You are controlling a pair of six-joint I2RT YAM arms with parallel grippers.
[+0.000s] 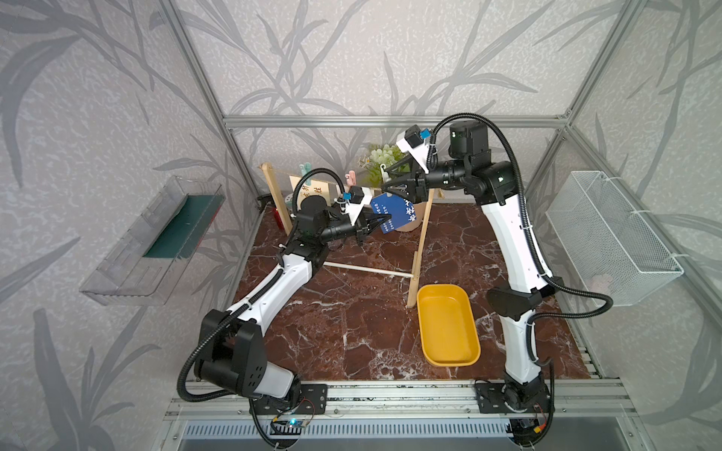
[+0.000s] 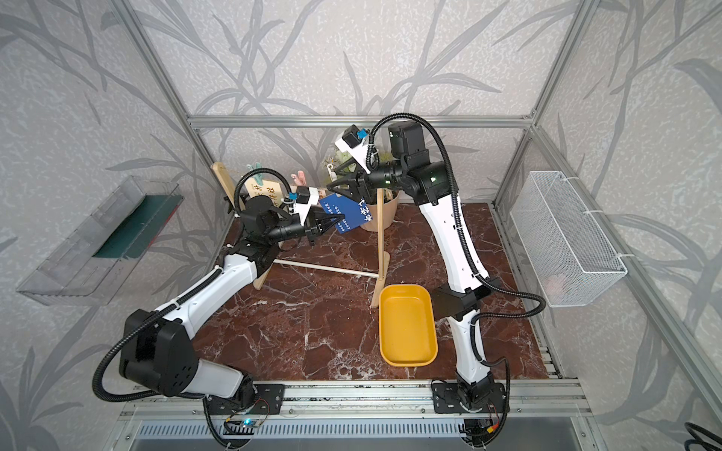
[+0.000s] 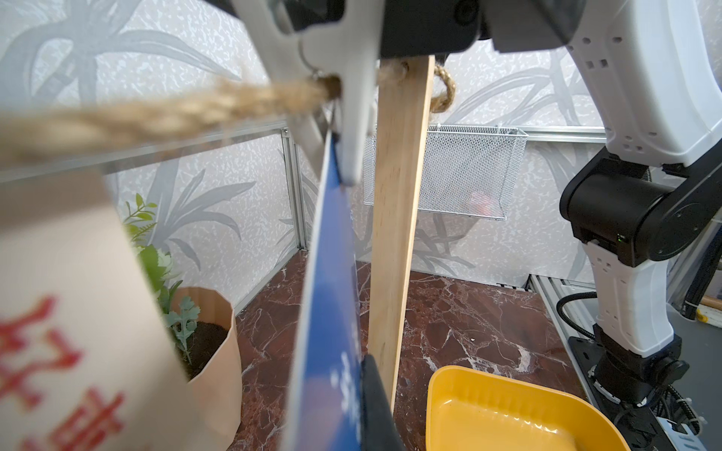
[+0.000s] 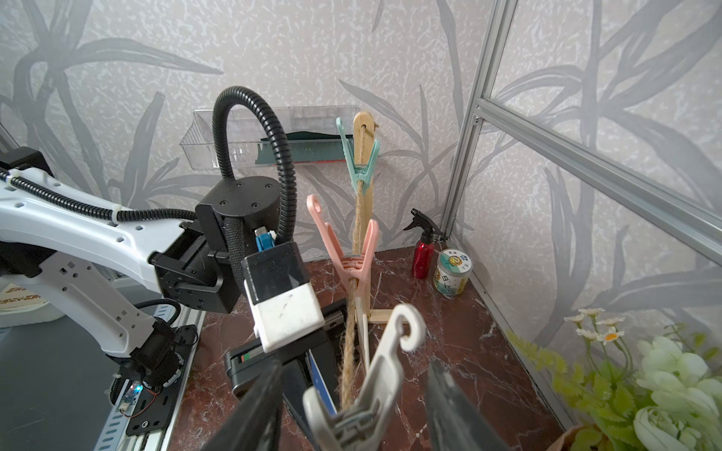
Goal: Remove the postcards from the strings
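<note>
A blue postcard point(image 1: 397, 210) hangs from the string under a white clothespin point(image 4: 368, 398). My left gripper point(image 1: 383, 219) is shut on the card's lower left edge. In the left wrist view the card point(image 3: 327, 315) appears edge-on, its top by the clothespin point(image 3: 342, 90) on the rope point(image 3: 165, 112). My right gripper stands open, its fingers point(image 4: 259, 413) on either side of the white clothespin. A cream postcard point(image 1: 314, 188) hangs farther left, partly behind the left arm. Pink point(image 4: 349, 248) and green point(image 4: 361, 161) clothespins sit along the string.
The yellow tray point(image 1: 449, 324) is empty on the marble table. A wooden post point(image 1: 423, 248) carries the string near both grippers. A potted plant point(image 3: 214, 338) stands behind the string, and a red spray bottle point(image 4: 422, 251) by the back wall.
</note>
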